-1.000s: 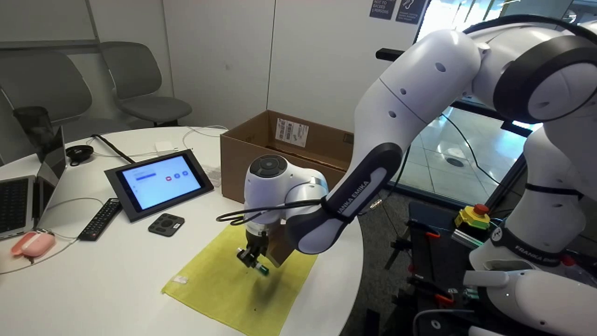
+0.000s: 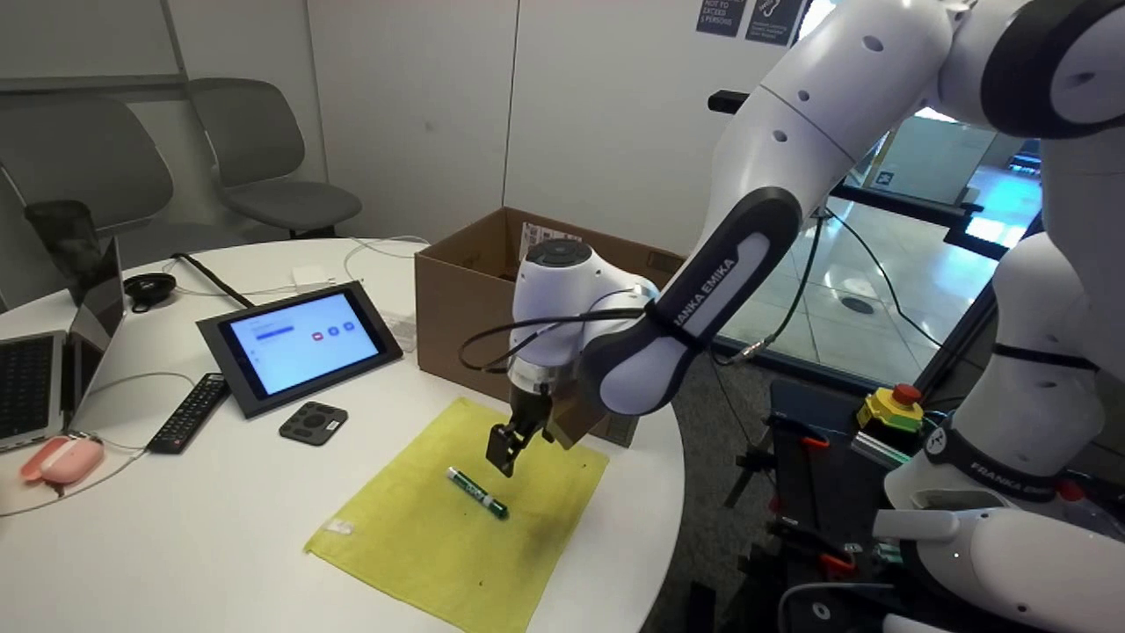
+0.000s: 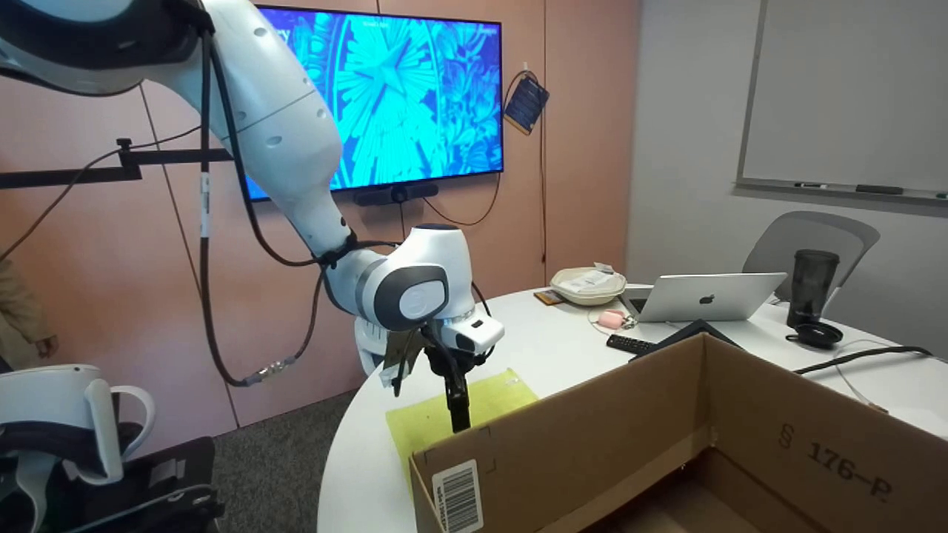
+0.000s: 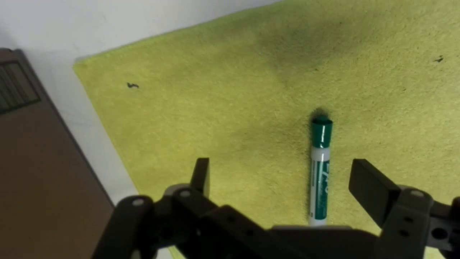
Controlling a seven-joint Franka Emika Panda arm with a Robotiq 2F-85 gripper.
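Observation:
A green and white marker (image 2: 477,492) lies flat on the yellow cloth (image 2: 422,527), near the cloth's middle. My gripper (image 2: 506,452) is above the cloth, on the box side of the marker and apart from it. In the wrist view the open gripper has a wide gap between its fingers. The marker (image 4: 320,177) appears in that gap, nearer the right finger, below the fingertips on the cloth; its lower end is hidden by the gripper body. Exterior view 2 shows the gripper (image 3: 459,417) behind the box's edge, with the marker out of sight.
An open cardboard box (image 2: 464,306) stands close behind the gripper. Left of the cloth are a tablet (image 2: 306,338), a small black controller (image 2: 313,422), a remote (image 2: 190,411) and a laptop (image 2: 30,385). White table at the front left is clear.
The arm has moved up and back toward the box, away from the marker. The marker was at the gripper's fingers and now lies in full view on the cloth.

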